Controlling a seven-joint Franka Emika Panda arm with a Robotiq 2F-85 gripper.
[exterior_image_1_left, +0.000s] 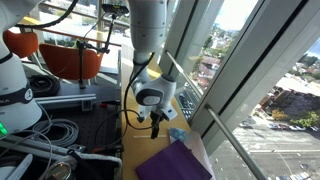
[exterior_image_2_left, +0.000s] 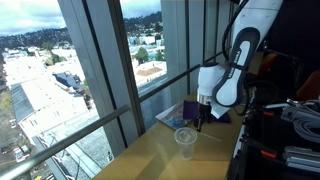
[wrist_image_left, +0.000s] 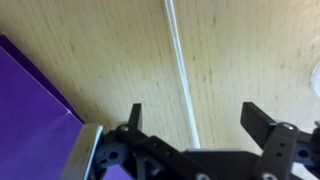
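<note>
A thin white stick (wrist_image_left: 183, 80), like a straw, lies on the wooden table (wrist_image_left: 110, 50). It runs lengthwise through the wrist view, between my two finger tips. My gripper is open above it, with a wide gap and nothing held. In exterior view 1 the gripper (exterior_image_1_left: 154, 131) points down close over the tabletop beside the stick (exterior_image_1_left: 147, 137). Exterior view 2 has the gripper (exterior_image_2_left: 199, 127) just behind a clear plastic cup (exterior_image_2_left: 186, 143). How far the finger tips are from the table cannot be told exactly.
A flat purple object (exterior_image_1_left: 173, 164) lies on the table; its edge (wrist_image_left: 30, 115) shows at left in the wrist view. Light blue material (exterior_image_1_left: 178, 134) sits near the window side. The clear cup (exterior_image_2_left: 187, 154) stands close by. Bare tabletop (exterior_image_2_left: 145, 158) extends toward exterior view 2.
</note>
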